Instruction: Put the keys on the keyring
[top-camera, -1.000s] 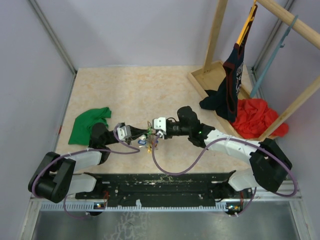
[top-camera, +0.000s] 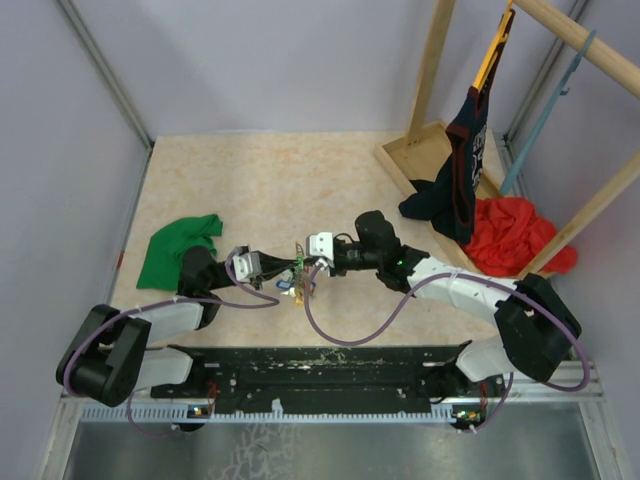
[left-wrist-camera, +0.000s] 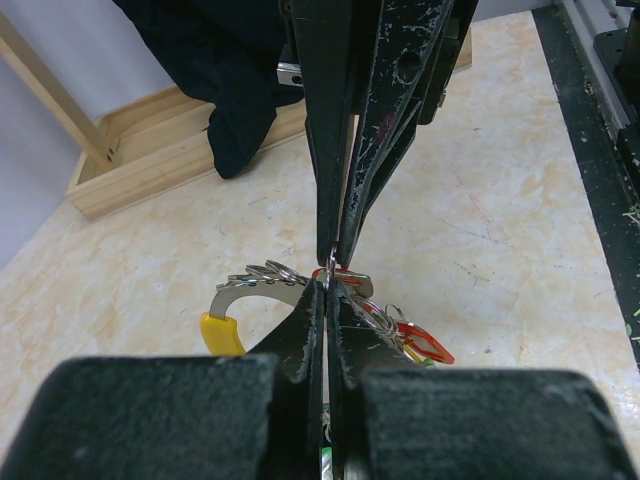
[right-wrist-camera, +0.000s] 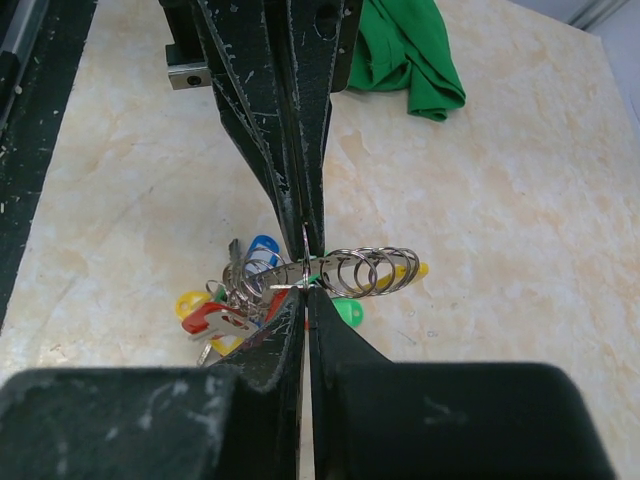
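My two grippers meet tip to tip at the middle of the table over a cluster of keys and rings. My left gripper is shut on a thin metal ring (left-wrist-camera: 331, 265), which also touches the tips of my right gripper, shut at that same spot. Several rings (right-wrist-camera: 372, 268) sit along a metal piece beside it. Keys with coloured heads hang below: red (right-wrist-camera: 205, 319), blue (right-wrist-camera: 262, 249), green (right-wrist-camera: 349, 311), yellow (left-wrist-camera: 222, 335). Which key, if any, is on the held ring I cannot tell.
A green cloth (top-camera: 170, 255) lies at the left. A wooden tray (top-camera: 412, 155) with dark cloth and a red cloth (top-camera: 515, 235) stands at the right, under a wooden frame. The back middle of the table is clear.
The right arm has shifted very slightly; the grippers still meet over the keys. Otherwise nothing visibly differs.
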